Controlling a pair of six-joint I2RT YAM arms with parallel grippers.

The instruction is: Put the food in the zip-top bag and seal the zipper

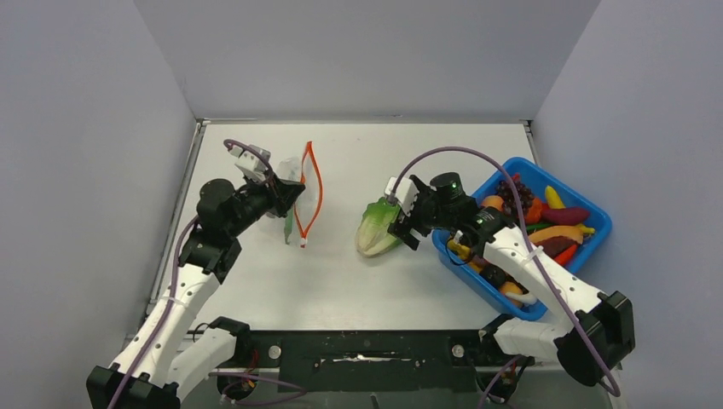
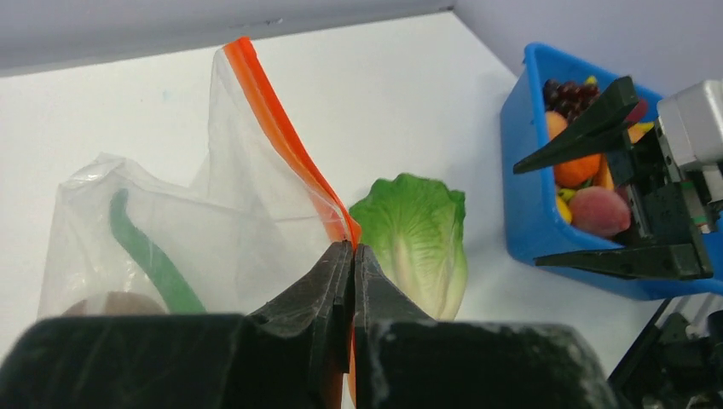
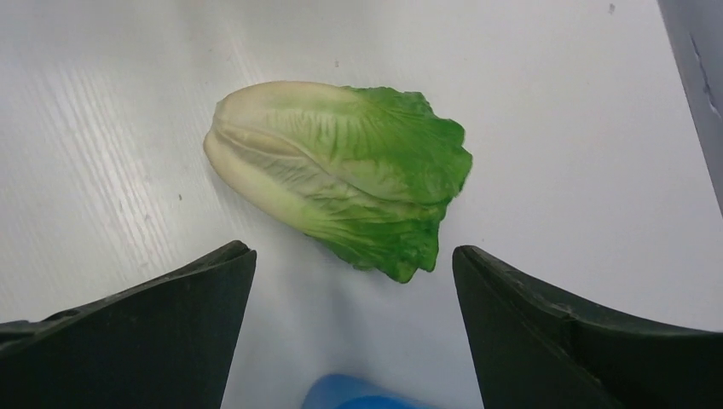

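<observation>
A clear zip bag (image 2: pixel 247 230) with an orange rim (image 1: pixel 319 183) hangs from my left gripper, which is shut on the rim's edge. Through its film a green bean-like item (image 2: pixel 152 251) and part of a brown round item (image 2: pixel 115 304) show. Outside the bag, the green-and-white lettuce (image 3: pixel 341 170) lies flat on the table, to the right of the bag in the top view. My right gripper stands open with nothing between its fingers, above and just right of the lettuce, whose right edge it hides in the top view.
At the right a blue bin (image 1: pixel 603 223) holds many toy fruits and vegetables, partly under my right arm. White table (image 1: pixel 367 298) is clear in front of the lettuce and at the back. Grey walls bound the workspace left, back and right.
</observation>
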